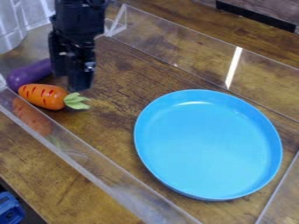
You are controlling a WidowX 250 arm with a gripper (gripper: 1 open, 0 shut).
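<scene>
My black gripper (73, 63) hangs at the upper left, above a purple toy eggplant (31, 73) and a toy carrot (47, 97) with pale green leaves. It looks open, with two dark fingers apart and nothing visible between them. The eggplant lies behind the carrot and is partly hidden by the gripper.
A large blue plate (208, 144) fills the right half of the wooden surface. Clear plastic walls run along the sides. A small blue object (7, 208) shows at the lower left corner.
</scene>
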